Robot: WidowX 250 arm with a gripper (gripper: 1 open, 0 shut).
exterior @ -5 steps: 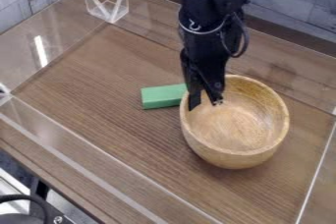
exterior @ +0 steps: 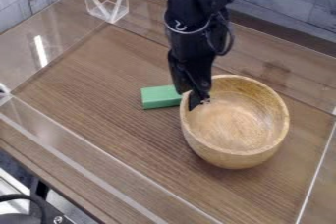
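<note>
The black gripper (exterior: 192,88) hangs down from the top of the view at the left rim of a round light wooden bowl (exterior: 234,130), its tips low by that rim. It looks shut; whether it touches the rim is hard to tell. A green block (exterior: 160,97) lies on the table just left of the bowl, partly behind the gripper or bowl. The bowl looks empty.
The wooden table (exterior: 85,90) is otherwise clear to the left and in front. A clear plastic object (exterior: 105,4) is at the back left. A dark cable (exterior: 20,204) lies at the lower left corner.
The gripper has shifted slightly to the left. The bowl and green block look nearly unchanged.
</note>
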